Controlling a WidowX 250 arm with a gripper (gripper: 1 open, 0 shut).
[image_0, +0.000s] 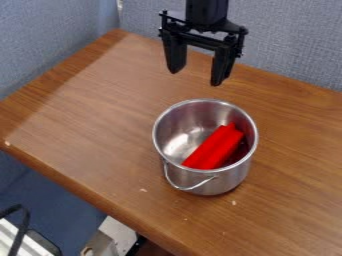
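My black gripper (199, 54) hangs at the top centre, above the wooden table, its two fingers spread wide with nothing between them. Below it stands a silver metal pot (178, 138) with a wire handle along its front. Inside the pot, a red elongated object (211, 149) lies diagonally in the right part.
The wooden table (80, 110) is bare to the left and right of the pot. Grey padded walls stand behind it. At the lower left, beyond the table's edge, are a blue surface and some light hardware with a black cable.
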